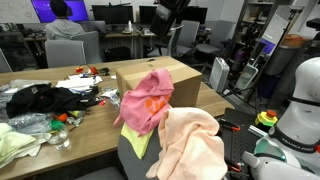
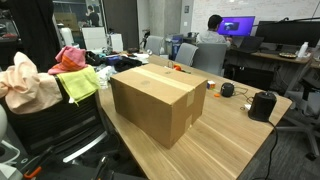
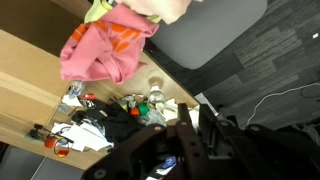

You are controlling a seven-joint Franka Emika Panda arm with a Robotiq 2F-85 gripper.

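My gripper shows dark at the lower middle of the wrist view, and its fingers are hard to make out there. I cannot see anything held between them. In exterior view 1 the dark end of the arm is at the top edge, well above the cloths. A peach cloth (image 1: pixel 188 145) hangs over a chair back at the front, apart from the gripper. Behind it a pink cloth (image 1: pixel 148 103) and a yellow-green cloth (image 1: pixel 135 140) are draped over the chair. The pink cloth (image 3: pixel 105 48) also appears at the wrist view's upper left.
A cardboard box (image 2: pixel 160 98) stands on the wooden table (image 2: pixel 215 150). Dark clothes (image 1: pixel 45 100), clear plastic bags and small items clutter the table's left side. A white machine part (image 1: pixel 295 130) stands at the right. In exterior view 2 a person (image 2: pixel 213 30) sits at the back.
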